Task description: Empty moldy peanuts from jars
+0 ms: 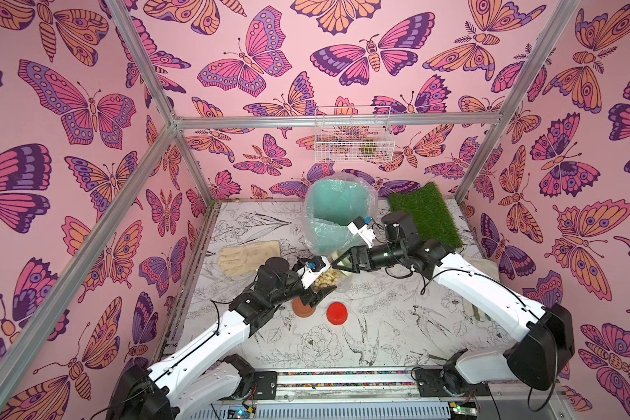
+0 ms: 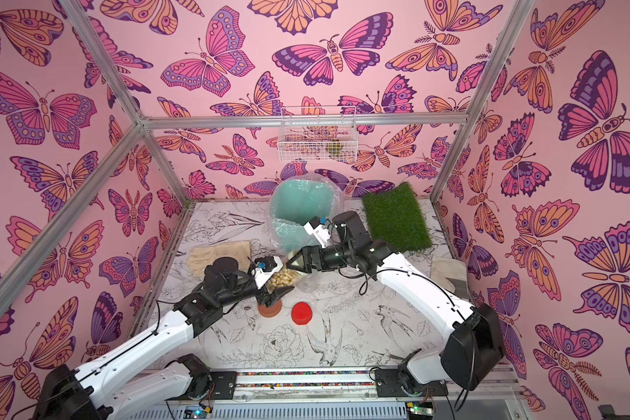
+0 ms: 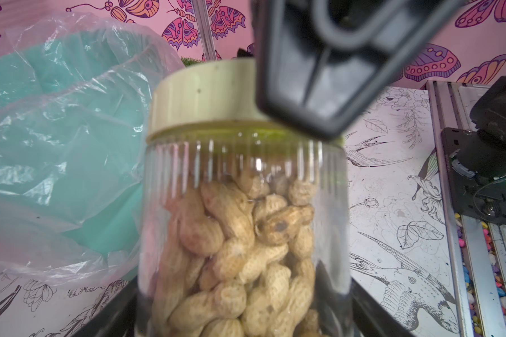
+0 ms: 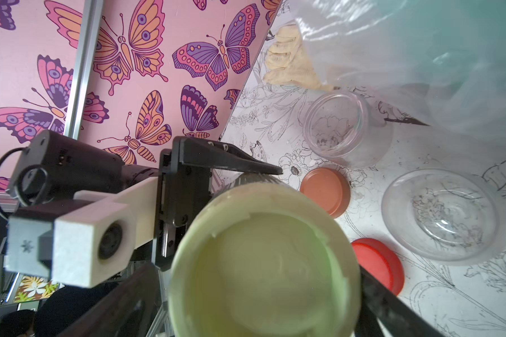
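Note:
A clear jar of peanuts (image 3: 230,252) with a pale cream lid (image 4: 264,269) is held up over the table beside the lined teal bin (image 1: 336,203). Fingers of my left gripper (image 1: 311,294) are round the jar's body; whether they press on it is unclear. My right gripper (image 1: 346,259) is at the lid, one dark finger (image 3: 320,67) in front of it in the left wrist view; its grip is unclear. Below, two clear empty containers (image 4: 343,129) stand by a red lid (image 4: 379,264) and a terracotta lid (image 4: 323,191).
A cloth glove (image 1: 248,255) lies at the left of the table. Green turf (image 1: 423,217) is at the back right, and a wire basket (image 1: 353,143) hangs on the back wall. The front table area is mostly clear.

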